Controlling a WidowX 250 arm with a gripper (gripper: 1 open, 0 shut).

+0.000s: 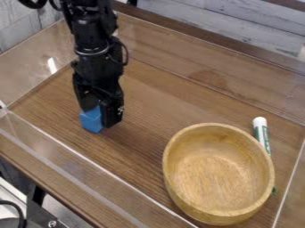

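Observation:
My black gripper (98,100) hangs from the top left, low over the wooden table, with its fingers around or just over a small blue object (91,120). The object's upper part is hidden behind the gripper, and I cannot see whether the fingers touch it. A pale wooden bowl (218,171) stands at the lower right.
A white and green tube (261,134) lies at the right, just behind the bowl. The table (179,71) is clear across the middle and back. A white planked wall runs along the top right, and dark cables show at the lower left.

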